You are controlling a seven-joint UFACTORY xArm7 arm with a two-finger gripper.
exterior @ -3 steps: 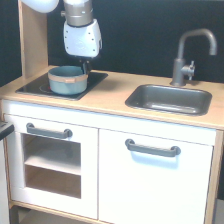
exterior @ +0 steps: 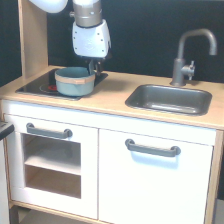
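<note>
A blue-grey pot (exterior: 75,84) with a brownish band near its rim sits toward the front right of the dark stove top (exterior: 38,86). From above, my white arm reaches down behind it. My gripper (exterior: 97,68) is at the pot's back right side, with its dark fingers close to the rim. They are small and blend into the dark wall, so whether they are apart or closed on the rim is unclear.
The wooden counter (exterior: 117,88) is clear between stove and sink. A metal sink (exterior: 170,98) with a tall grey faucet (exterior: 182,62) fills the right side. Below are an open-fronted oven (exterior: 52,160) and a white cabinet door (exterior: 150,180). A wooden post (exterior: 35,40) rises at the back left.
Pot and gripper have both shifted a little to the right and slightly toward the camera, keeping about the same position relative to each other.
</note>
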